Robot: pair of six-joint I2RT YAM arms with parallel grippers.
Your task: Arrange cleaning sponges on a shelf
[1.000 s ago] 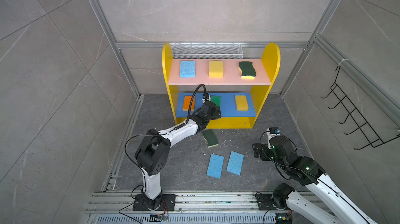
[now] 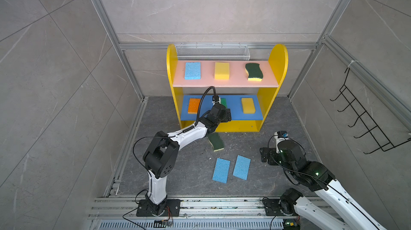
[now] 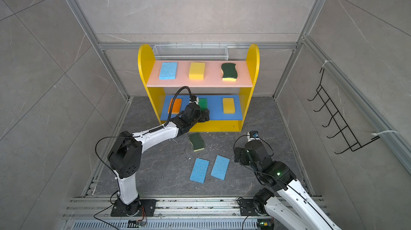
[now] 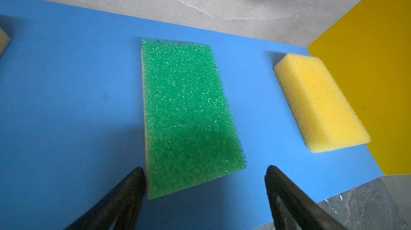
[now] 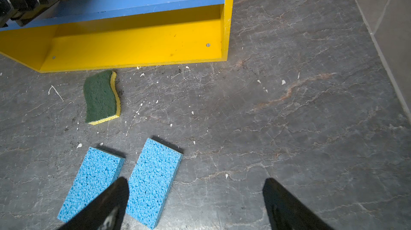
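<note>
On the blue lower shelf (image 4: 107, 97) lies a green sponge (image 4: 184, 110), slightly turned. My left gripper stands open at its near end; the left fingertip is close by the sponge's corner, and a gap shows on the right. A yellow sponge (image 2: 247, 105) lies right of it and an orange sponge (image 2: 194, 106) left. The pink upper shelf (image 2: 207, 82) carries a blue sponge (image 2: 192, 70), a yellow sponge (image 2: 221, 70) and a dark green sponge (image 2: 253, 71). Over the floor at the right, my right gripper is open and empty.
On the floor before the shelf lie a dark green sponge (image 5: 99, 97) and two blue sponges, one left (image 5: 92, 183) and one right (image 5: 154, 183). Yellow side panels (image 2: 272, 93) bound the shelves. Floor to the right is otherwise clear.
My left gripper has shifted a little to the right and slightly forward over the lower shelf. The right arm and the sponges show no visible movement.
</note>
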